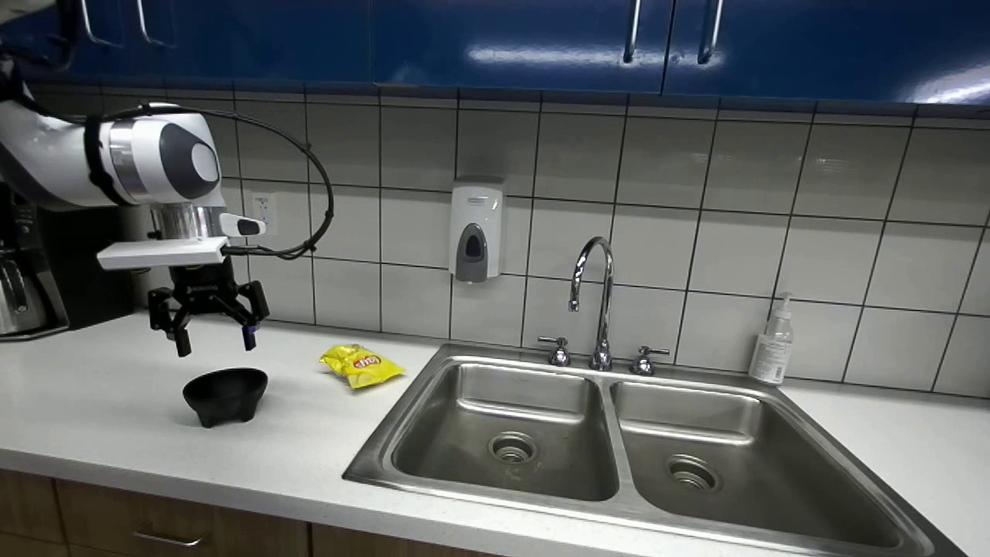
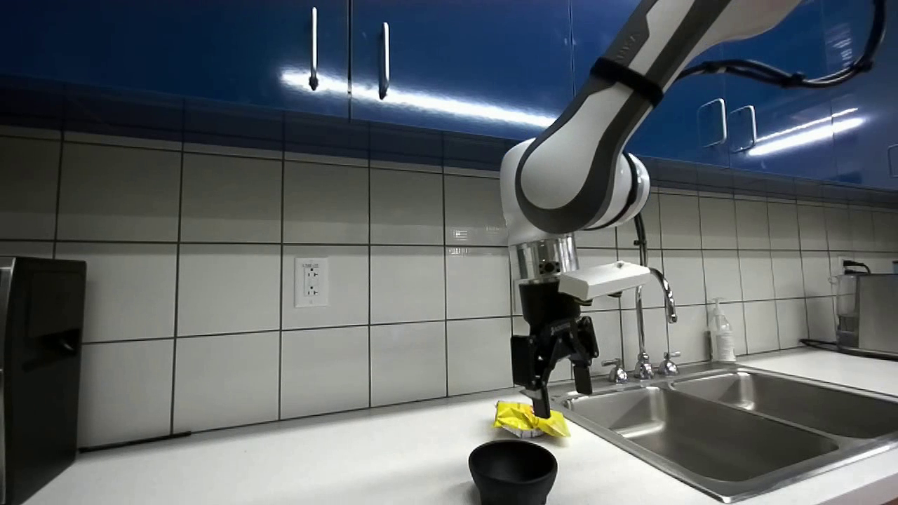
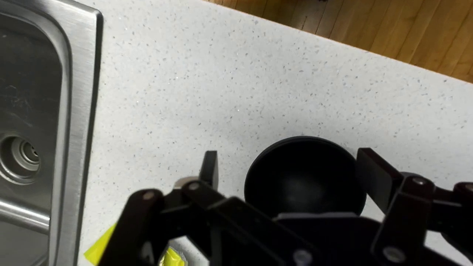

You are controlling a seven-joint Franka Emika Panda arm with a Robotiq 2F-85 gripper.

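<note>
My gripper [image 1: 216,345] stands open in the air, fingers pointing down, with nothing between them. On the white counter in exterior view 1 sits a black bowl [image 1: 226,394] on short feet, upright and lower than the fingertips. The wrist view shows the bowl [image 3: 306,177] empty, nearer my right-hand finger [image 3: 377,177] than the left-hand one; its lower part is hidden by the gripper. A yellow chip bag [image 1: 360,366] lies between the bowl and the sink. In exterior view 2 one finger overlaps the bag [image 2: 555,423].
A double steel sink [image 1: 614,436] with a tall faucet [image 1: 605,297] fills the right side. Behind the counter runs a tiled wall with a soap dispenser [image 1: 477,230]. A coffee maker [image 1: 56,269] stands at the left. The counter's front strip is clear.
</note>
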